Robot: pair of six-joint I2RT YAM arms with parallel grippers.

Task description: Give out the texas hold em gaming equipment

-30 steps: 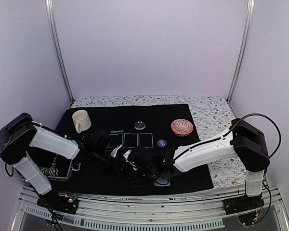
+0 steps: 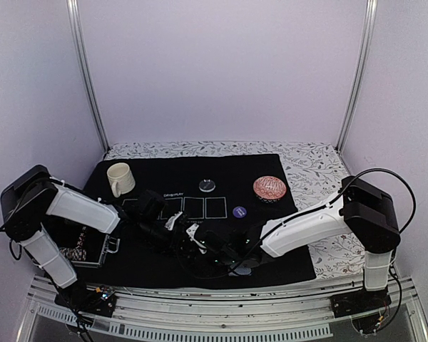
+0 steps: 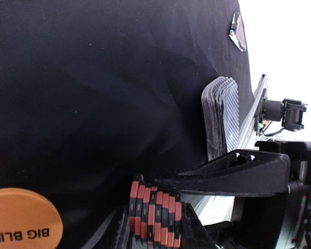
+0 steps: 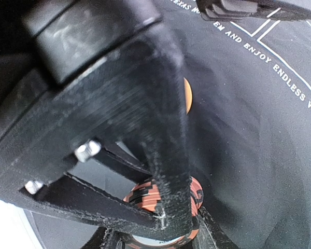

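Observation:
Both grippers meet low at the middle of the black mat (image 2: pixel 128 274). My left gripper (image 2: pixel 177 242) and my right gripper (image 2: pixel 200 249) are both shut on one stack of red-and-black poker chips (image 3: pixel 153 212), seen at the bottom of both wrist views. An orange BIG BLIND button (image 3: pixel 20 218) lies beside them. A deck of cards (image 3: pixel 220 114) rests near the mat's front edge. A blue button (image 2: pixel 240 211) and a dark round button (image 2: pixel 207 185) lie by the printed card boxes.
A cream mug (image 2: pixel 120 178) stands back left. A red patterned round item (image 2: pixel 269 187) sits back right. An open case with chips (image 2: pixel 75 254) is at the left, under the left arm. The back of the mat is largely clear.
Both arms have shifted only slightly, the right one a little to the right; the other objects stay where they were.

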